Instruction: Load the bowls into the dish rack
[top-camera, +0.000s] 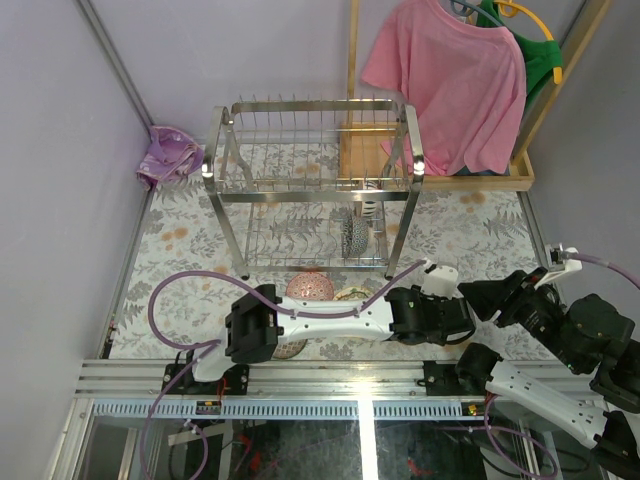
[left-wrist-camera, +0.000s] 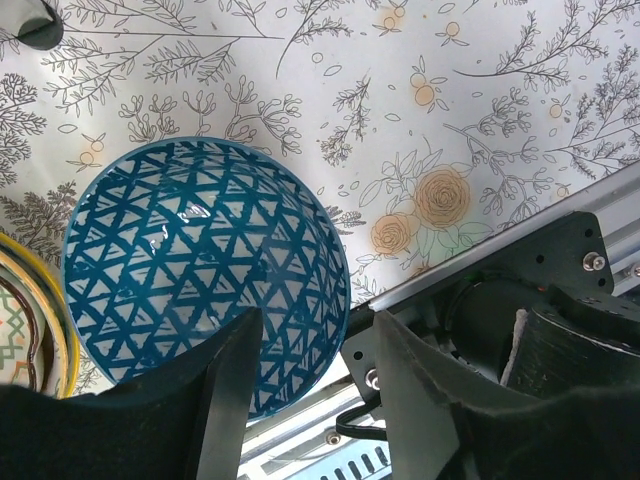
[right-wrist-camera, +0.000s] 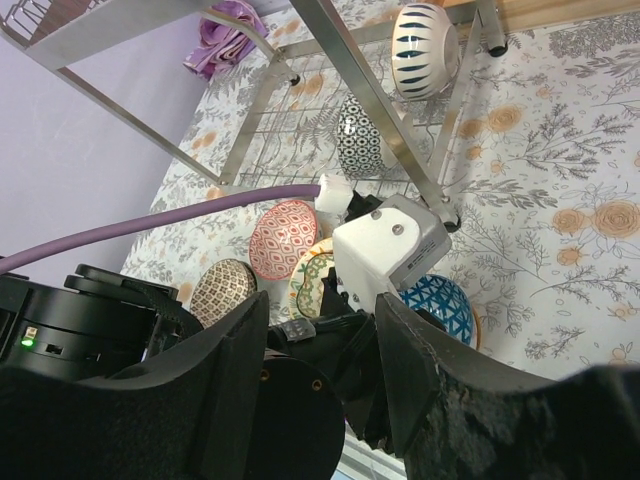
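The dish rack (top-camera: 310, 195) stands at the back; on its lower tier a patterned bowl (right-wrist-camera: 362, 140) and a striped bowl (right-wrist-camera: 421, 50) sit on their sides. In front lie a red bowl (right-wrist-camera: 280, 240), a brown bowl (right-wrist-camera: 222, 292), a yellow-rimmed plate (left-wrist-camera: 55, 330) and a blue triangle-patterned bowl (left-wrist-camera: 195, 250). My left gripper is open over the blue bowl's right rim, one finger either side in the image. My right gripper is open at the right, beside the left arm's wrist, nothing visible held.
A wooden stand (top-camera: 440, 182) with hanging shirts fills the back right. A purple cloth (top-camera: 165, 155) lies by the left wall. Metal rails (top-camera: 300, 370) run along the front edge. The floor right of the rack is clear.
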